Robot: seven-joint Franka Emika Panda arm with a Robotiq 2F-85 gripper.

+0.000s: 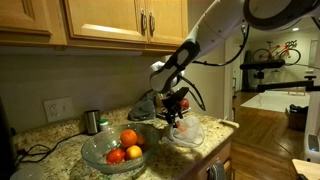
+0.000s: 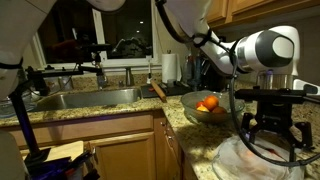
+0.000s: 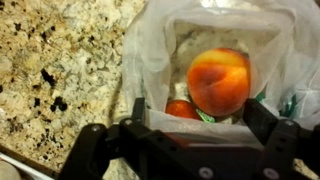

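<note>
A white plastic bag [image 3: 150, 60] lies on the granite counter with its mouth spread. Inside it sit an orange-red peach [image 3: 218, 82] and a smaller red fruit [image 3: 182, 109], partly hidden by the gripper. Just over the near side of the bag, my gripper is open, its dark fingers [image 3: 262, 121] apart and nothing held between them. From the side, the gripper [image 1: 178, 118] points down at the bag [image 1: 187, 131]. In the other exterior view the arm stands above the bag [image 2: 235, 160].
A clear glass bowl [image 1: 96, 148] of red and orange fruit stands on the counter to one side of the bag. Behind it are a metal canister [image 1: 92, 122] and the wall. A sink [image 2: 80, 98] lies farther along the counter. Speckled counter [image 3: 60, 60] beside the bag is otherwise bare.
</note>
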